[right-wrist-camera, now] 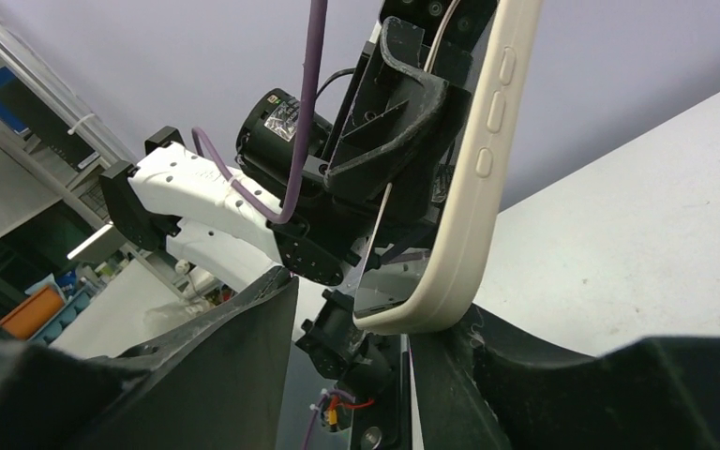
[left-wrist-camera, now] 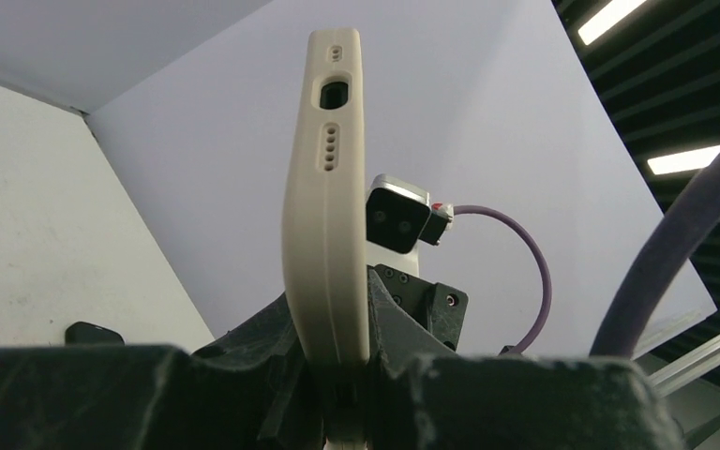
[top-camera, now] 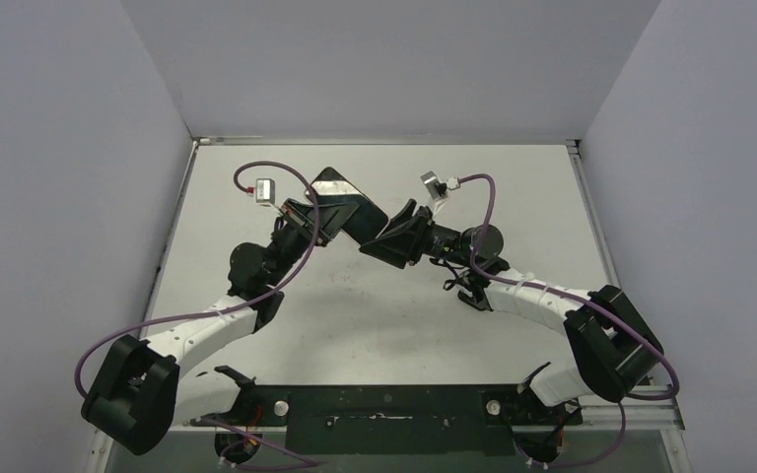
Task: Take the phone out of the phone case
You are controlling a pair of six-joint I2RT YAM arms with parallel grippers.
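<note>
The phone in its cream case (top-camera: 353, 197) is held up above the white table by my left gripper (top-camera: 317, 217), which is shut on it; its case edge with port and speaker holes (left-wrist-camera: 325, 234) fills the middle of the left wrist view. My right gripper (top-camera: 399, 236) stands open at the phone's other end. In the right wrist view the case's side with buttons (right-wrist-camera: 492, 122) and its lower corner hang just above and between the open fingers. Whether the phone is out of place within the case I cannot tell.
The white table (top-camera: 375, 325) is clear below and behind the arms. A small black object (left-wrist-camera: 94, 333) shows on the table in the left wrist view. Grey walls enclose the back and sides.
</note>
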